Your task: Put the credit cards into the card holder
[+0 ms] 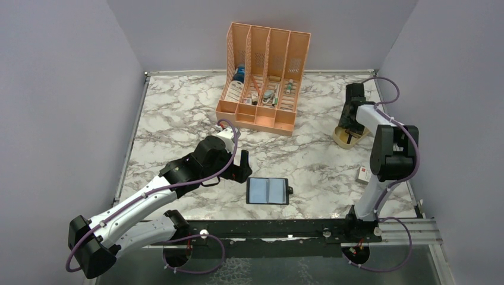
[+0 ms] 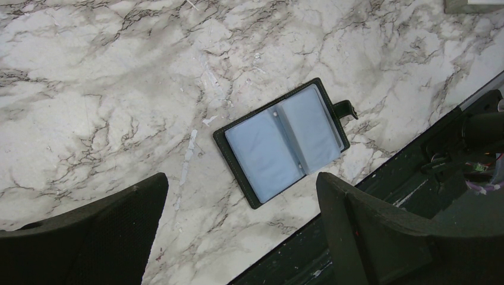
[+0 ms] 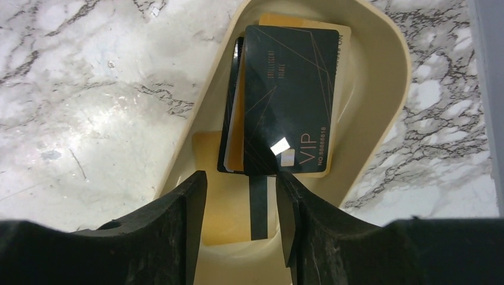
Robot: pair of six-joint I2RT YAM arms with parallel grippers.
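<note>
An open card holder [image 2: 261, 154] with pale blue sleeves and a dark cover lies at the front middle of the table. My left gripper hangs open above and behind it, empty. In the right wrist view a cream tray [image 3: 387, 71] holds a stack of cards: a black VIP card [image 3: 289, 95] on top, gold and dark cards beneath, and a gold card with a dark stripe [image 3: 226, 214] lower down. My right gripper is open over the tray, its fingertips at the lower part of the cards, nothing visibly held.
A salmon-pink organiser [image 1: 264, 124] with assorted small items stands at the back middle. A small white box [image 1: 364, 174] lies at the right, near the right arm. The marble table is clear at the left and centre.
</note>
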